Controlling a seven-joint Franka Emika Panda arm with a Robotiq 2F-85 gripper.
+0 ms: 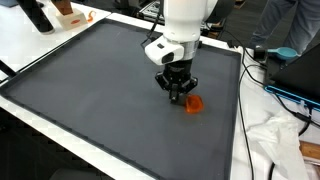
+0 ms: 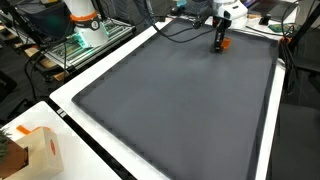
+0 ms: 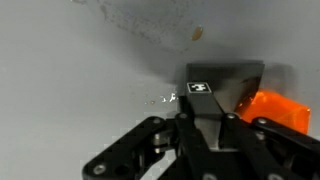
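In the wrist view a dark, flat object (image 3: 238,72) lies at my fingertips, with a small black-and-white mark on the finger itself. My gripper is shut on this dark object; its exact shape is partly hidden by the fingers. Just to the right, close against it, sits an orange object (image 3: 275,108), partly covered by the finger linkage. From exterior view 1, the gripper (image 1: 176,97) is low over the grey table, with the orange object (image 1: 194,104) beside it. In exterior view 2 the gripper (image 2: 219,46) and the orange object (image 2: 226,43) appear small near the table's far edge.
The grey table top (image 1: 90,90) is broad and bare to the left of the arm. White crumpled cloth or plastic (image 1: 275,140) lies off its right side. Cables (image 2: 175,38) run near the far edge in exterior view 2.
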